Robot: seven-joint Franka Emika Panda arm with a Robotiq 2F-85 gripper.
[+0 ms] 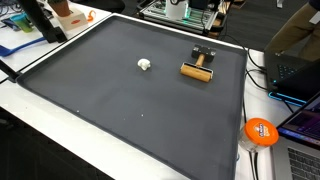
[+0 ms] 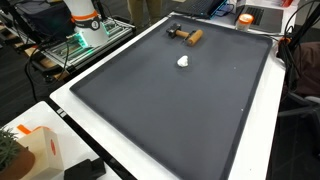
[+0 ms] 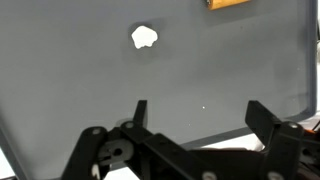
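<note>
A small white lump (image 1: 144, 64) lies on the grey mat (image 1: 120, 115); in the second exterior view the white lump (image 2: 183, 61) is toward the far part of the mat. Farther to the side rests a hammer-like tool with a cylindrical wooden piece (image 1: 197, 72) and a dark part (image 1: 204, 52). In the wrist view, the white lump (image 3: 144, 37) and the edge of the wooden piece (image 3: 228, 3) lie beyond my gripper. Its two black fingers stand wide apart with only mat between them, so it is open. Neither object is touched.
An orange-lidded container (image 1: 261, 132) and laptops stand on the white table beside the mat. A plant (image 2: 12, 152) is at the near left corner in the second exterior view. Most of the mat is bare.
</note>
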